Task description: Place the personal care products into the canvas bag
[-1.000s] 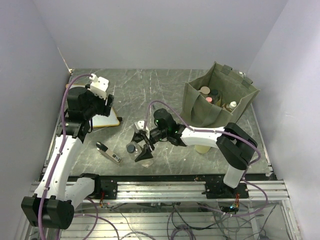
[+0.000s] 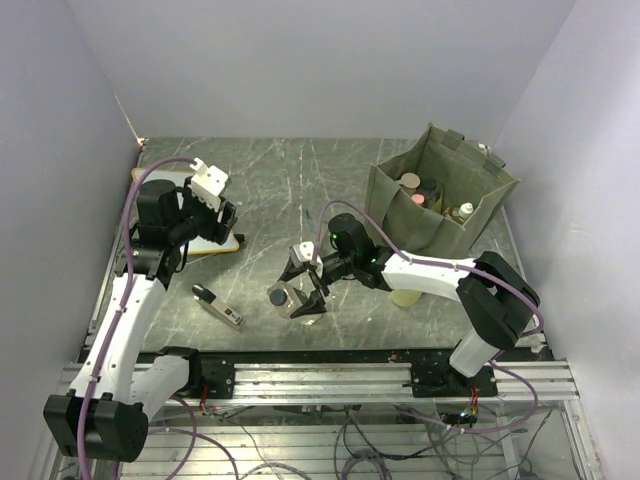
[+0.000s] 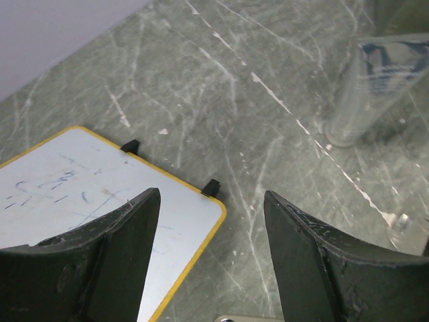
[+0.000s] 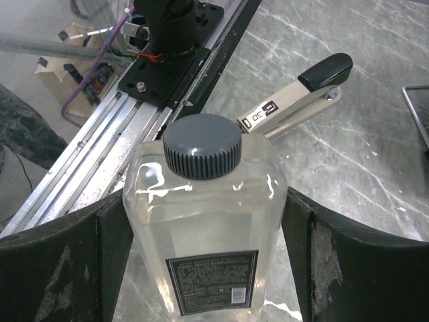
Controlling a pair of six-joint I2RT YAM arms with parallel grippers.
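Observation:
My right gripper (image 2: 304,296) holds a clear rectangular bottle with a dark ridged cap (image 4: 202,144) and black label (image 4: 210,282), near the table's front middle. The green canvas bag (image 2: 420,225) stands at the back right, holding several jars and bottles. My left gripper is open over the white board (image 3: 154,201) at the table's left, nothing between its fingers.
A stapler (image 2: 216,306) lies at the front left of the grey table (image 2: 280,180). A pale yellow item (image 2: 404,298) is partly hidden beside the bag under the right arm. The back middle has a clear see-through container standing on it.
My right gripper has moved right with the bottle, toward the bag's side. My left gripper has shifted a little right and toward the front.

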